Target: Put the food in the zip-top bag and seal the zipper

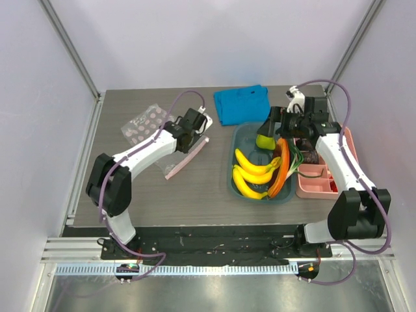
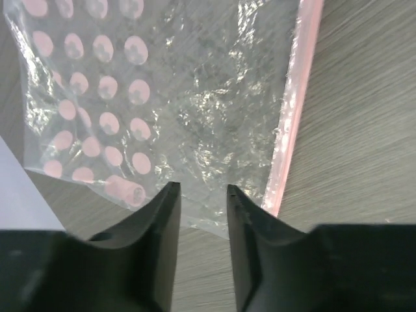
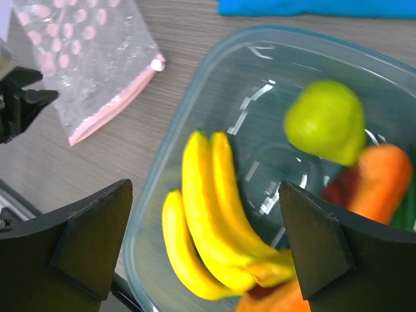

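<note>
The clear zip bag (image 1: pixel 140 127) with pink dots and a pink zipper edge lies flat on the table. My left gripper is over it, fingers slightly apart, with nothing seen between them. My right gripper stands open above the blue-grey bin (image 1: pixel 240 136), which holds yellow bananas (image 3: pixel 214 221), a green pear-like fruit (image 3: pixel 325 120), an orange carrot-like item (image 3: pixel 377 185) and a leafy green vegetable (image 1: pixel 296 159).
A folded blue cloth (image 1: pixel 240 104) lies at the back. A pink compartment tray (image 1: pixel 315 188) is to the right of the bin, partly under the right arm. The front left of the table is clear.
</note>
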